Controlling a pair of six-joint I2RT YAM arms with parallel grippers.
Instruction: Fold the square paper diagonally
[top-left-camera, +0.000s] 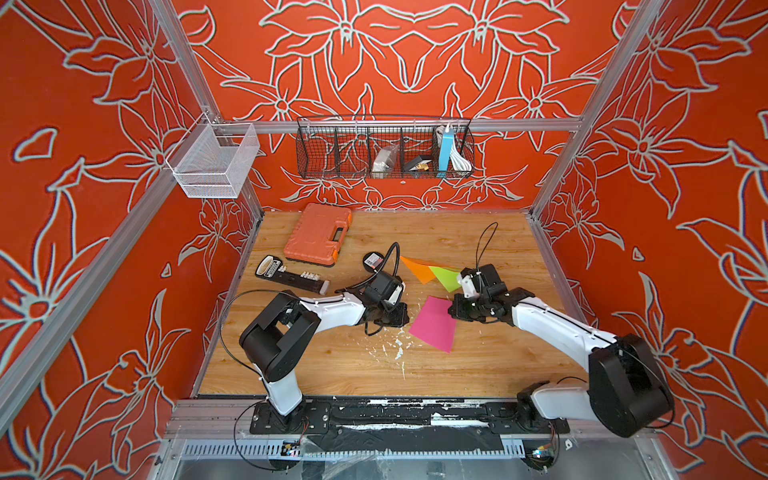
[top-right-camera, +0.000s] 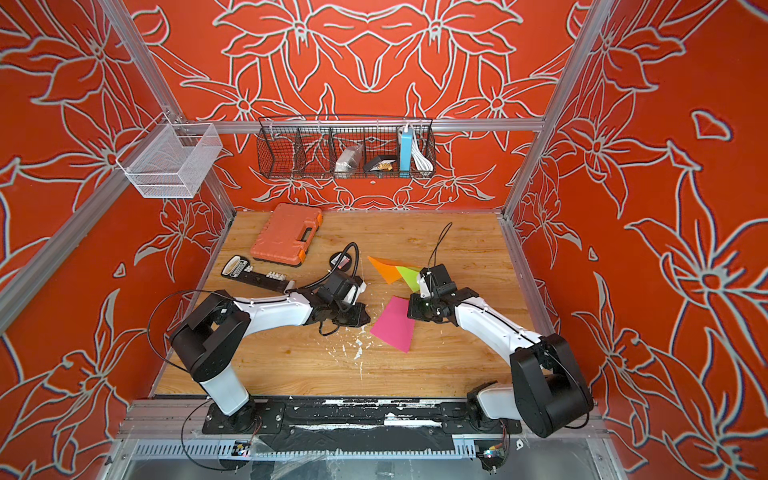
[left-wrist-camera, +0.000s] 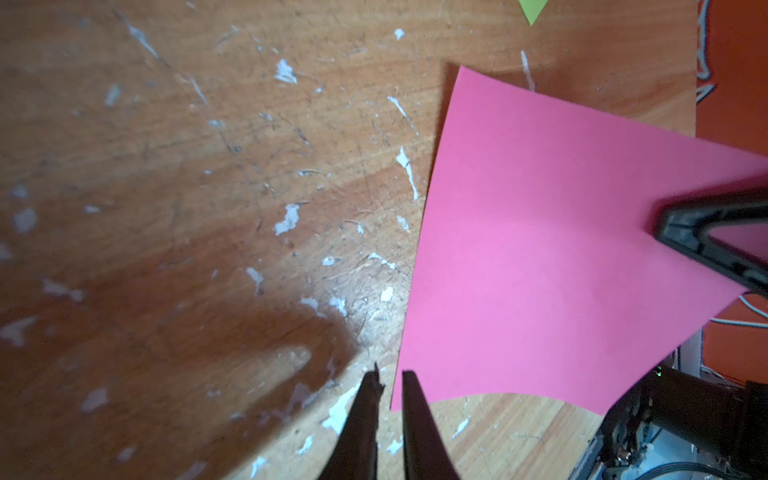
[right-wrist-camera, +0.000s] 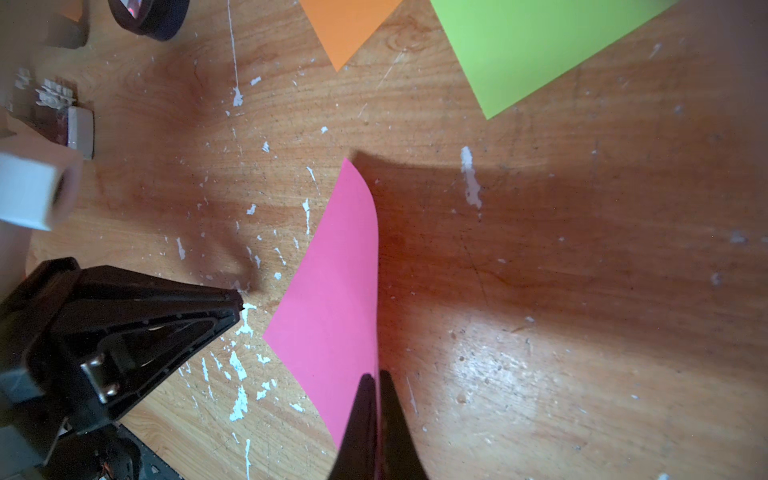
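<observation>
A pink square of paper (top-left-camera: 433, 326) lies between the two arms, partly raised at its right side. My right gripper is shut on this paper, whose edge runs in between the fingers in the right wrist view. The left gripper is shut near the paper's left corner, with nothing showing between its fingers. In the right wrist view a small gap separates the left gripper's tip from that corner. No fold line shows on the pink sheet (left-wrist-camera: 544, 256), which bows gently. The part inside the right gripper is hidden.
Behind the paper lie an orange sheet (top-left-camera: 418, 269) and a green sheet (top-left-camera: 446, 277). A black round tape (top-left-camera: 373, 261), an orange case (top-left-camera: 318, 233) and a black strip-like tool (top-left-camera: 292, 277) occupy the back left. The front of the wooden table (top-left-camera: 360, 376) is free.
</observation>
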